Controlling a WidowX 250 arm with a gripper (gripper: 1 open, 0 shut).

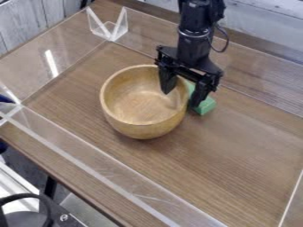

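Observation:
My black gripper (186, 82) is open, reaching down over the back right rim of a round wooden bowl (140, 108). One finger is at the rim; whether it touches cannot be told. The bowl looks empty. A small green object (203, 105) lies just right of the bowl, partly hidden behind my gripper.
A clear V-shaped plastic piece (108, 25) stands at the back left of the wooden table. The table's front and right are clear. Dark equipment (27, 213) sits beyond the lower left edge.

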